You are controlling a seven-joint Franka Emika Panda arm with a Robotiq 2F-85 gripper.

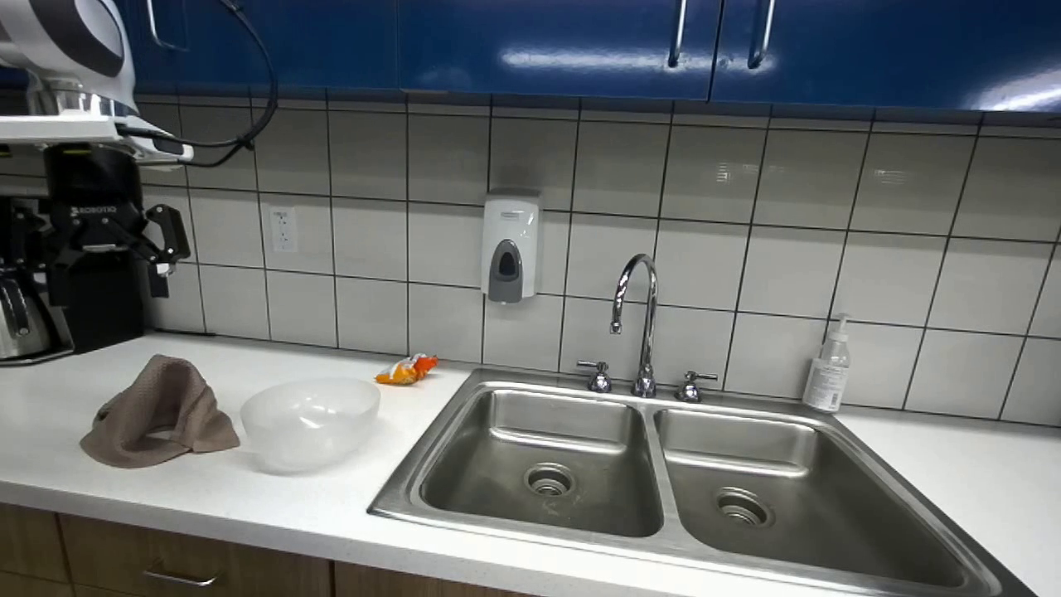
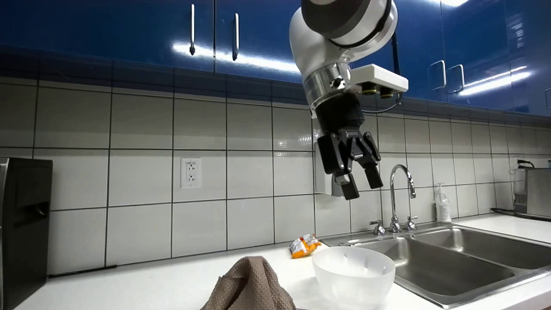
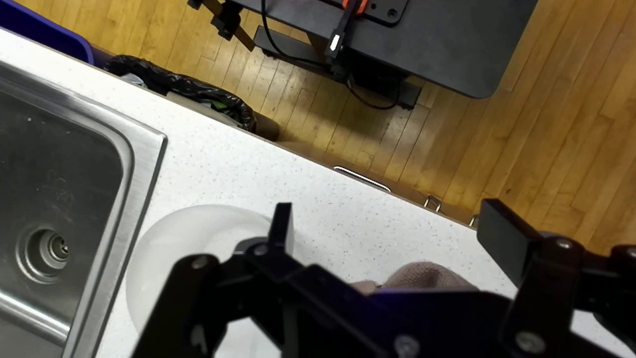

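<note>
My gripper stands open in the air above the counter, its fingers wide apart and nothing between them. Below it on the counter sits a translucent white bowl, which looks empty. To the bowl's left in exterior view 1 lies a crumpled brown cloth, bunched up into a peak. An orange packet rests behind the bowl, close to the tiled wall. From the wrist view, the bowl and part of the cloth show past the gripper, which hides the rest of them.
A double steel sink with a tall faucet is right of the bowl. At the far left stands a black coffee maker. Blue cabinets hang overhead. A soap dispenser is on the wall, and a pump bottle stands behind the sink.
</note>
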